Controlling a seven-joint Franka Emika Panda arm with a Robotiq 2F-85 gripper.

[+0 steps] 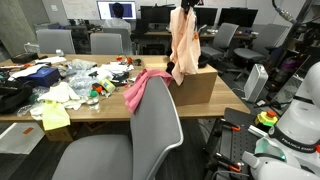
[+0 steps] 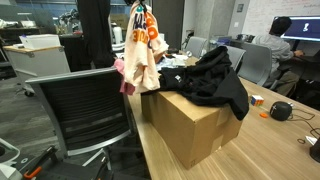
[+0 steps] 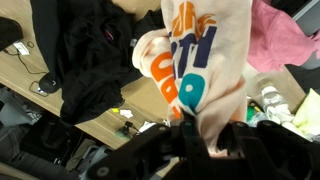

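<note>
A peach-coloured cloth with orange and blue lettering (image 2: 146, 42) hangs in the air from my gripper, which is shut on its upper end. In the wrist view the cloth (image 3: 205, 60) bunches between the fingers of the gripper and hides much of them. From the front, the cloth (image 1: 184, 48) hangs in front of the cardboard box, its lower end near the box top. A black garment (image 2: 212, 80) is draped over the cardboard box (image 2: 185, 125). A pink cloth (image 1: 147, 87) lies over the grey chair's back and the table edge.
Several clothes and small items (image 1: 70, 85) cover the left of the table. A grey chair (image 1: 150, 125) stands close in front. Cables and a black device (image 2: 278, 110) sit on the table beyond the box.
</note>
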